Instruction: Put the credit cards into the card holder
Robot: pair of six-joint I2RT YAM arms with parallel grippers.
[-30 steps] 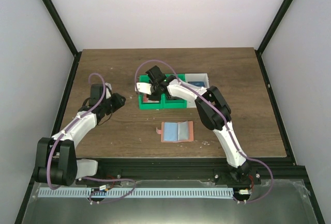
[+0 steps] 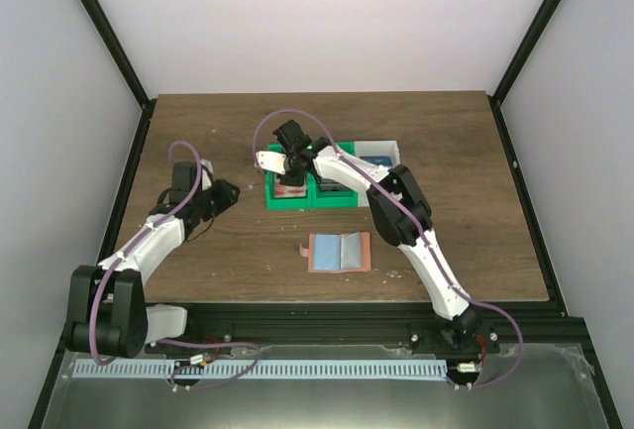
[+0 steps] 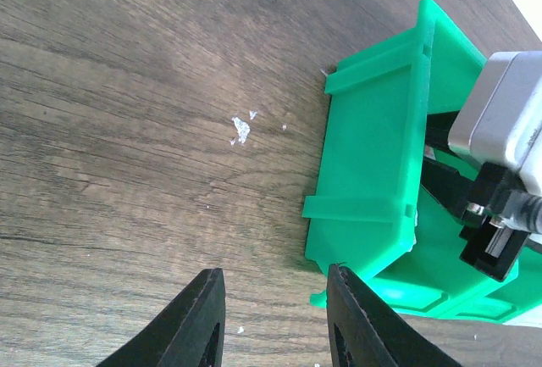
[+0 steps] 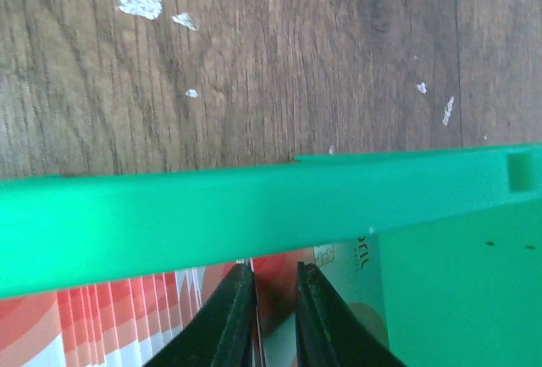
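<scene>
Red and white cards (image 4: pixel 127 316) stand on edge in a tight row inside the left green bin (image 3: pixel 415 130). My right gripper reaches down into that bin at the end of the row; its fingers are apart, with a card edge close by the left one. Whether a card lies fully between them is hard to see. On the table in front of the bins, the card holder (image 2: pixel 337 253) lies spread open, brown-edged with pale blue and grey pages. Off to the left of the bins, my left gripper hangs open and empty.
A second green bin (image 2: pixel 337 198) and a white bin (image 2: pixel 376 148) adjoin on the right, the white one with a blue item (image 2: pixel 378 160) inside. Bare wooden table (image 2: pixel 446 181) stretches to the right, and behind the bins it is clear too.
My right gripper has shifted a little to the left within the left green bin, its forearm following. The left arm and card holder are unmoved.
</scene>
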